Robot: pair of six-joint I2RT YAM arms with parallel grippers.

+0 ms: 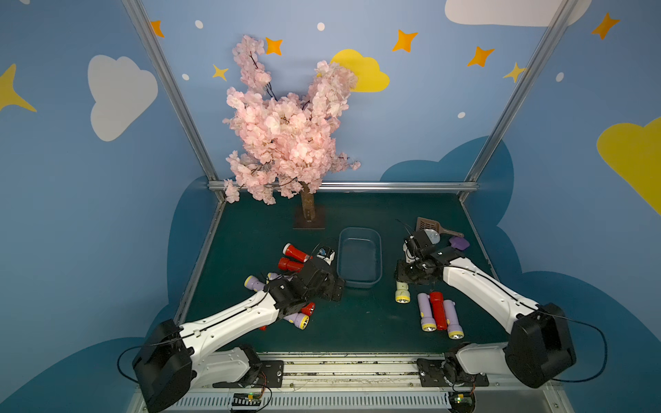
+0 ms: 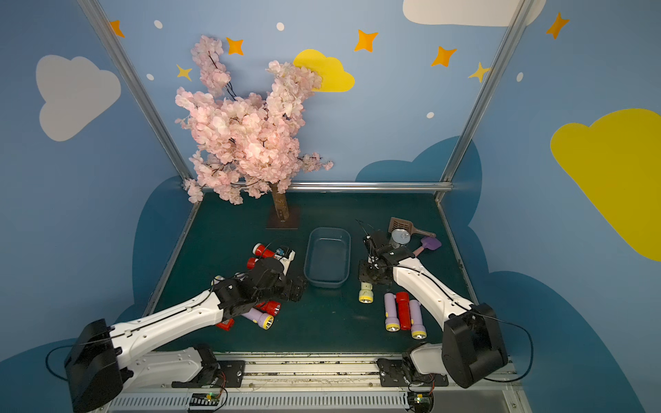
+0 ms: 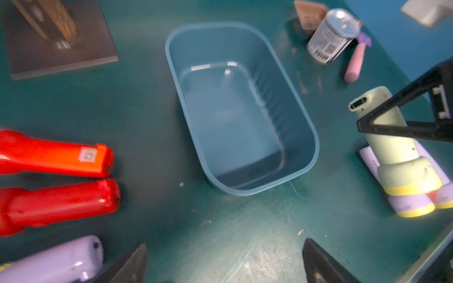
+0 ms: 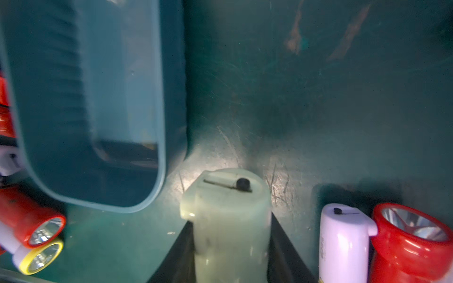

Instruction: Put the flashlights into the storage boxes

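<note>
An empty blue-grey box [image 1: 358, 254] sits mid-table. My right gripper is shut on a cream flashlight [image 4: 228, 212], lifted just right of the box. Lilac flashlights [image 1: 425, 309] and a red flashlight [image 1: 438, 309] lie below it at the front right. My left gripper stands open left of the box, nothing seen between its blurred fingers, with a pile of red flashlights [image 3: 61, 202] and lilac flashlights [image 3: 56, 259] beside and under it.
A blossom tree stands on a square base [image 3: 89, 56] at the back left. A can [image 3: 330, 40], a brown scoop [image 1: 430, 225] and a purple-headed spatula [image 1: 460, 242] lie at the back right. The front middle is clear.
</note>
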